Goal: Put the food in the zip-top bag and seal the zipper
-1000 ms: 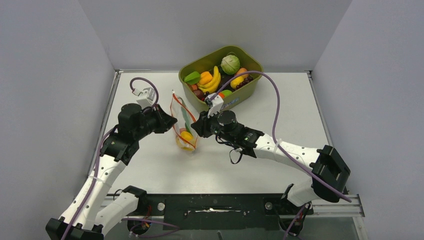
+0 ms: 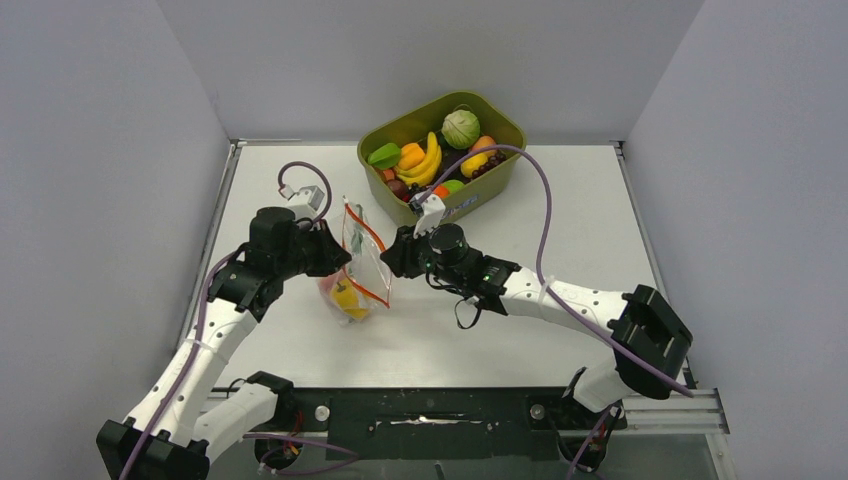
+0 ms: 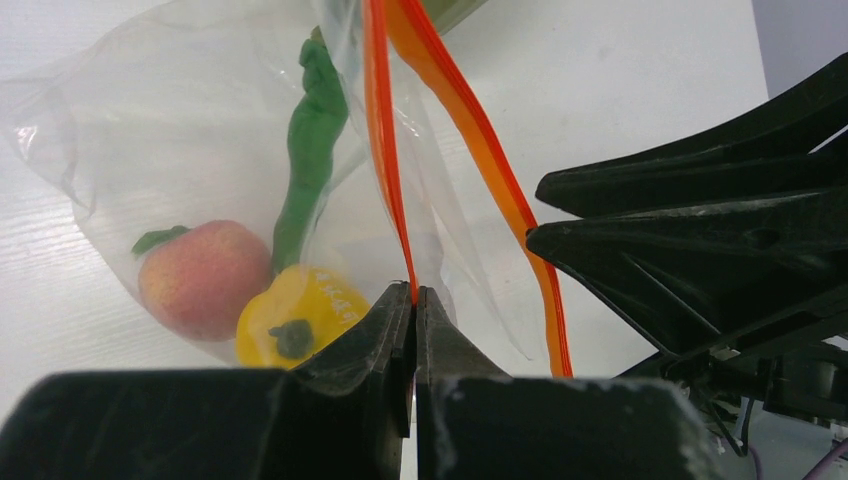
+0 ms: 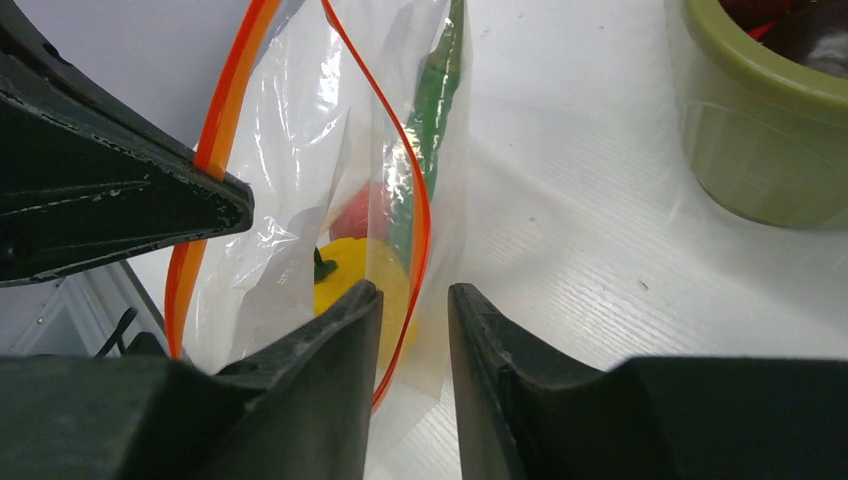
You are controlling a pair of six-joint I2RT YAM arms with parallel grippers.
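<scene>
A clear zip top bag (image 2: 362,235) with orange zipper strips hangs upright, its mouth spread, between my two grippers. Through its film show a peach (image 3: 205,280), a yellow pepper (image 3: 310,315) and a long green vegetable (image 3: 312,140). My left gripper is shut on one zipper strip (image 3: 382,130). On the opposite side of the mouth, my right gripper stands part open. The other strip (image 4: 415,220) runs down into the gap between its fingers, close to the left one, and is not clamped.
An olive-green bin (image 2: 375,140) full of produce stands at the back, just behind the right gripper. White table surface (image 2: 560,220) is clear to the right and in front of the bag.
Both arms have shifted slightly, the left one to the right and the right one to the left. The food's side of the bag has swung and now hangs further left than a second ago.
</scene>
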